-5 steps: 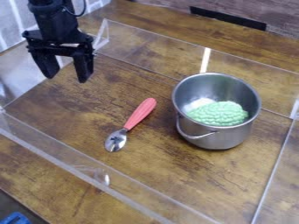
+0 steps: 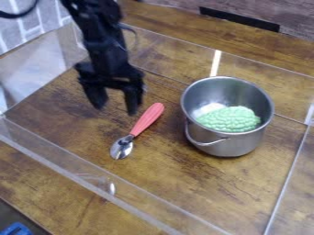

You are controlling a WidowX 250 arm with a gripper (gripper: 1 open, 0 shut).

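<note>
My gripper (image 2: 113,97) is a blurred black shape in the upper left of the camera view, open, hanging above and left of a spoon with a red handle (image 2: 146,119) and silver bowl end (image 2: 121,148). A steel pot (image 2: 227,142) stands at the right, holding a green knobbly object (image 2: 229,118).
The wooden table (image 2: 73,174) has clear room at the front and left. Transparent edges or strips run across the table around the objects. A small blue item (image 2: 13,229) shows at the bottom left corner.
My gripper has moved right and down from the upper left, toward the spoon. The spoon and pot have not moved.
</note>
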